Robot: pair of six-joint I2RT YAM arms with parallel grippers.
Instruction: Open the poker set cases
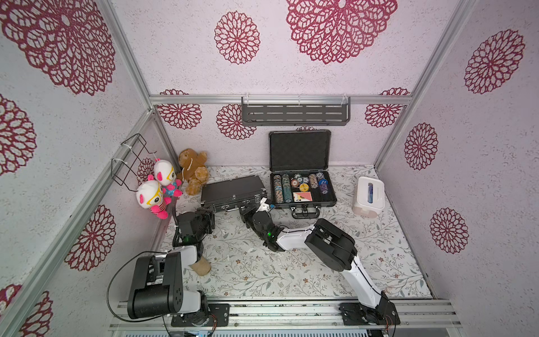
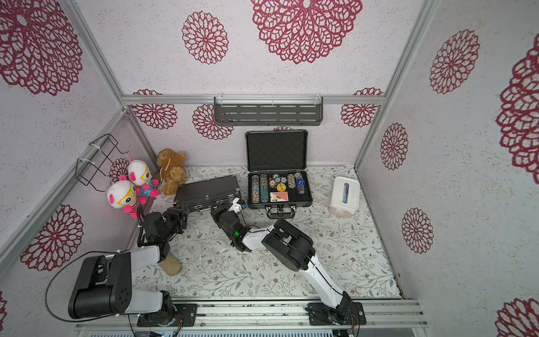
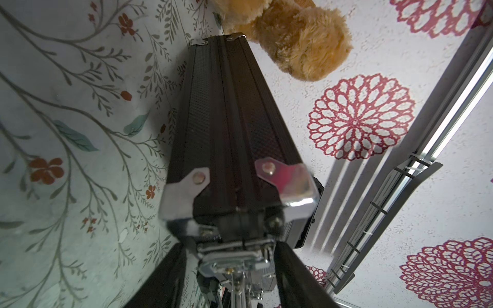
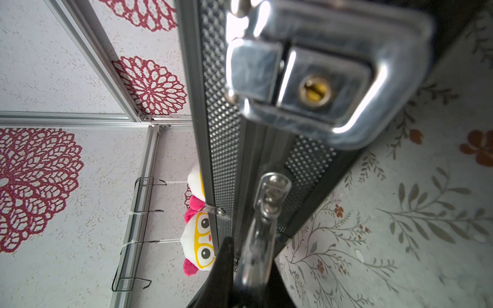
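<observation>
The closed black case (image 1: 233,193) lies at the left-middle of the table, with silver fittings along its front side. At its front left corner, my left gripper is part open, its fingers on either side of the silver latch (image 3: 236,254); whether they touch it is unclear. My right gripper is shut on the case's silver handle (image 4: 259,236), below the other latch (image 4: 328,87). To the right, a second case (image 2: 280,205) stands open, its lid upright and its chips and cards showing.
A teddy bear (image 1: 193,168) sits by the closed case's left end, and two pink-and-white toys (image 1: 151,196) hang at the left wall. A white-lidded box (image 1: 369,196) stands at the right. Front middle of the table is bare.
</observation>
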